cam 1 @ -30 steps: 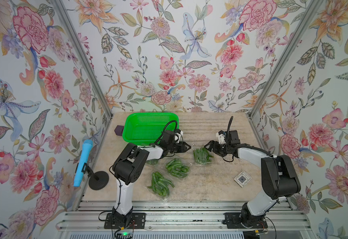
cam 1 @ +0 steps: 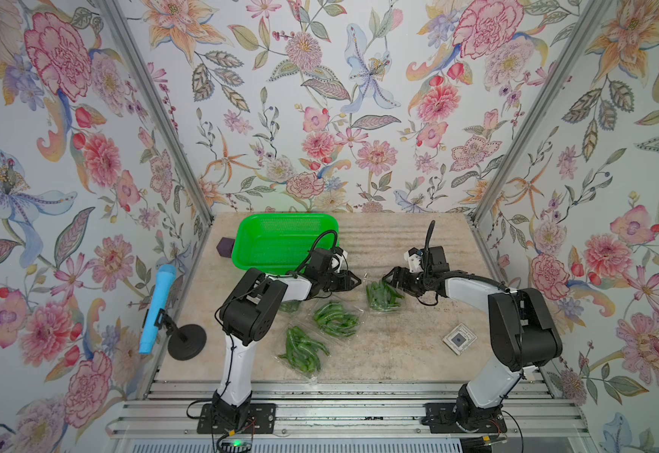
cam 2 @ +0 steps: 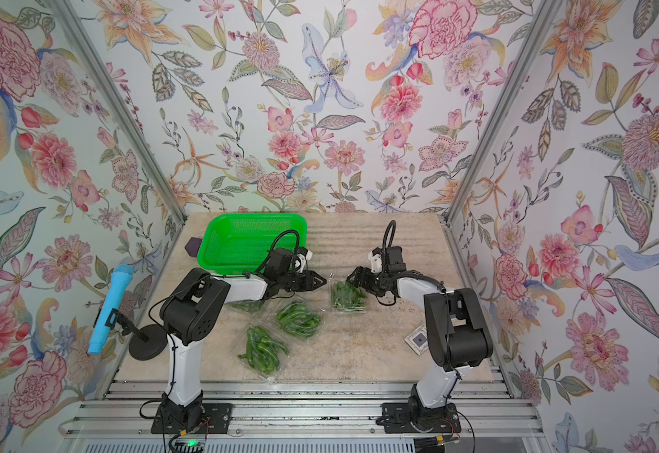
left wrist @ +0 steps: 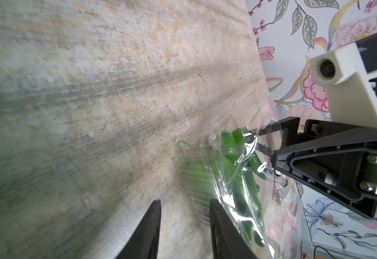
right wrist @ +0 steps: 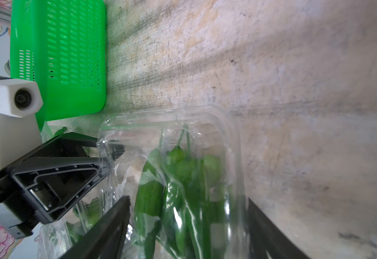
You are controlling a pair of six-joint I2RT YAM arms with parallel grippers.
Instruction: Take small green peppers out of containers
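A clear container of small green peppers [cam 1: 384, 296] stands on the table between the two arms; whether it has a lid I cannot tell. Against its left end sits my left gripper [cam 1: 358, 281]; in the left wrist view its fingers [left wrist: 148, 228] are parted, the right one close to the clear wall. From the right reaches my right gripper, spread open, with the container's near part showing between its fingers. Elsewhere lie more packs of peppers: a middle one [cam 1: 336, 318], a front one [cam 1: 303, 352], and another [cam 1: 290, 305] partly under the left arm.
An empty green basket [cam 1: 288, 240] stands at the back left, beside a dark purple block [cam 1: 225, 247]. A blue tube on a black stand [cam 1: 187, 342] is at the left edge. A white square marker [cam 1: 460, 339] lies right front. The back right table is clear.
The right arm has shifted slightly leftward, bringing its gripper closer to the container. My left arm has moved only very slightly, and the packs look unmoved.
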